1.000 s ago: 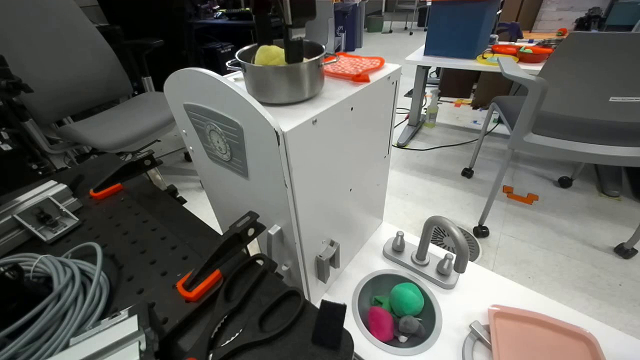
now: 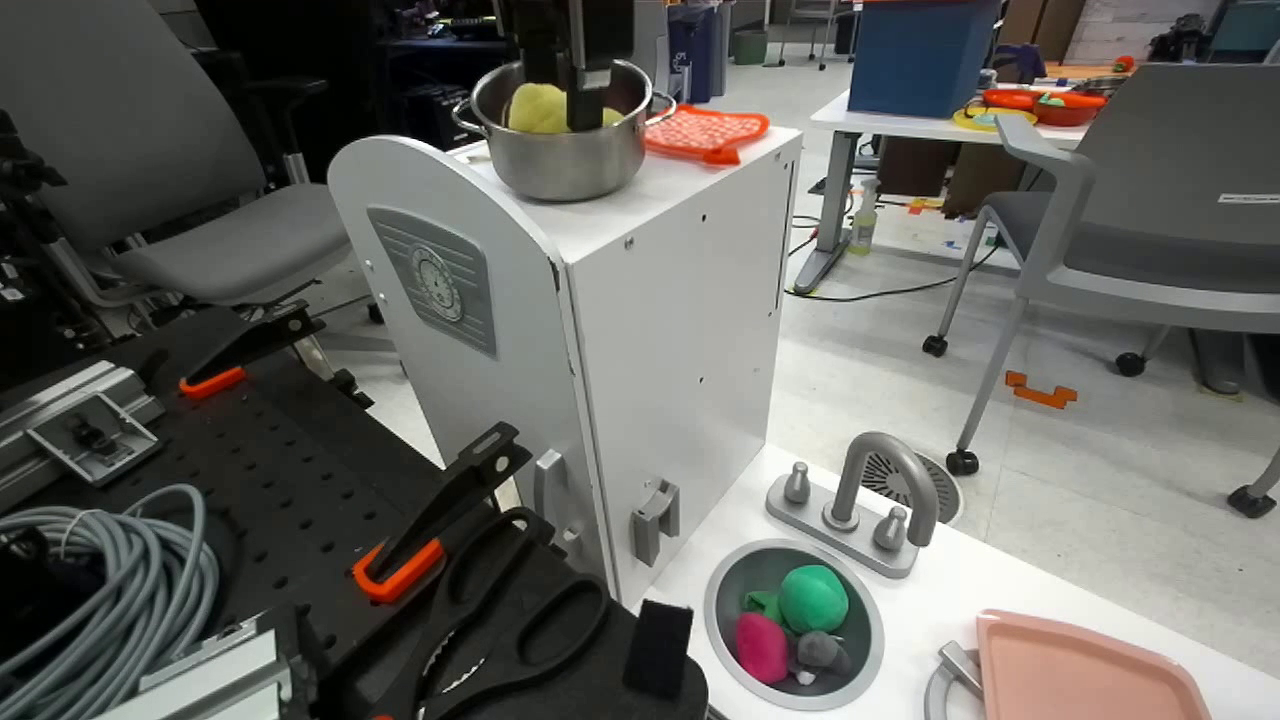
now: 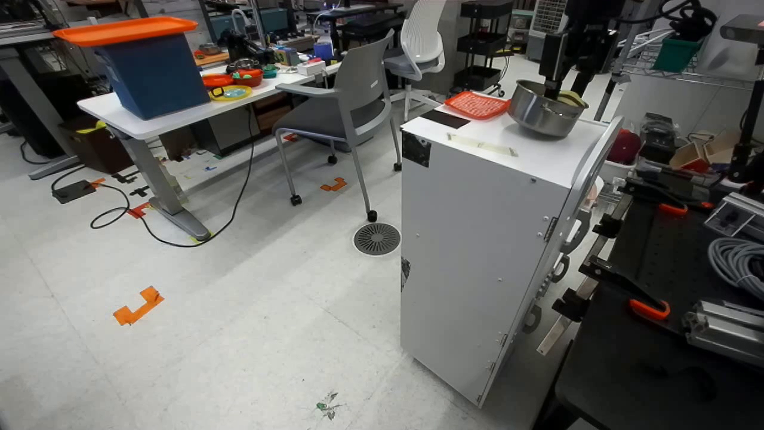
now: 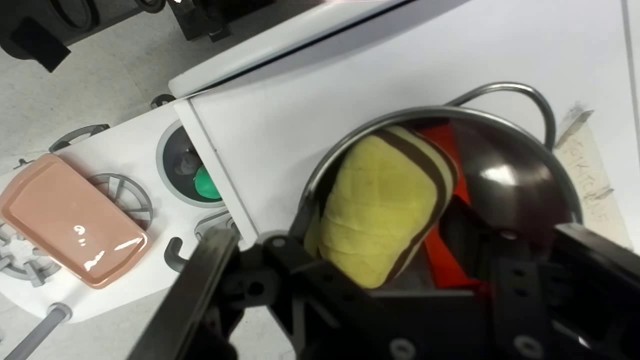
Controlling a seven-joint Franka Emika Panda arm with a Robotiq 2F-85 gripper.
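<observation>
A steel pot (image 2: 564,162) stands on top of the white cabinet, its rim tilted in exterior view 2. In the wrist view, a yellow plush toy (image 4: 384,198) with a brown stripe lies inside it, beside a red object (image 4: 441,150). My gripper reaches down into the pot, its fingers apart on either side of the toy. The left fingertip overlaps the pot's rim; the right one (image 4: 465,225) is close against the toy's striped edge. Whether the fingers press on the toy or the rim does not show.
An orange-red perforated tray (image 3: 478,104) lies beside the pot on the cabinet top (image 3: 501,154). Below, a sink (image 2: 720,600) holds green, pink and grey soft toys. A faucet (image 2: 858,480) and a pink tray (image 2: 1086,672) are near it.
The pot's rim has risen, and more of its inside shows in exterior view 1; the pot has tipped slightly. My gripper is still down in it, beside the yellow toy.
</observation>
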